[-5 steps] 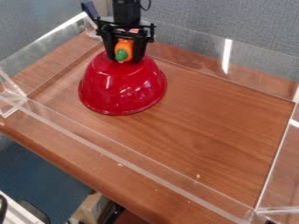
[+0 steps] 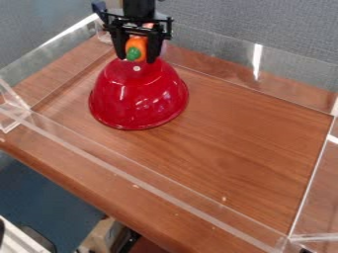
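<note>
My black gripper (image 2: 136, 40) hangs at the top centre, just over a glossy red bowl (image 2: 137, 99) that lies upside down on the wooden floor of the enclosure. Between its fingers, or right behind them, is a small orange object with a green end (image 2: 133, 52), at the crown of the bowl. Whether the fingers grip it or only surround it is hard to tell.
Clear plastic walls (image 2: 251, 59) border the wooden surface (image 2: 238, 148) on all sides. The middle and right of the surface are empty. A grey padded wall stands behind.
The gripper has shifted slightly left and up, and the orange-and-green object between its fingers appears slightly higher and turned. The red bowl stays in place.
</note>
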